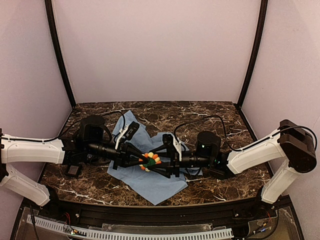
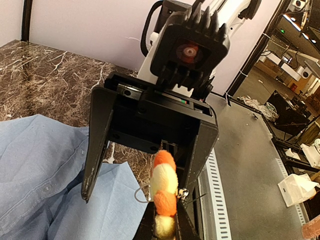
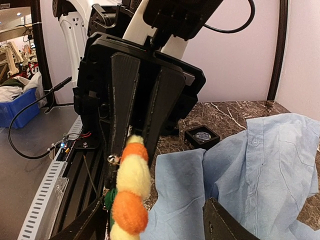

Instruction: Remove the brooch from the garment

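Observation:
A flower brooch (image 1: pixel 152 161) with orange and cream petals and a green centre is held above the blue shirt (image 1: pixel 130 180) by my left gripper (image 1: pixel 141 160), shut on it. Edge-on, the brooch (image 3: pixel 130 210) shows a small metal fitting behind its petals in the right wrist view. My right gripper (image 1: pixel 162 161) faces it from the right, part open, its fingers either side of the brooch; in the left wrist view they frame it, and whether they touch it I cannot tell.
The crumpled shirt lies on a dark marble table (image 1: pixel 210 195). A small black box (image 3: pixel 201 136) sits at the left of the table. Pale walls enclose the back and sides; a metal rail runs along the front edge.

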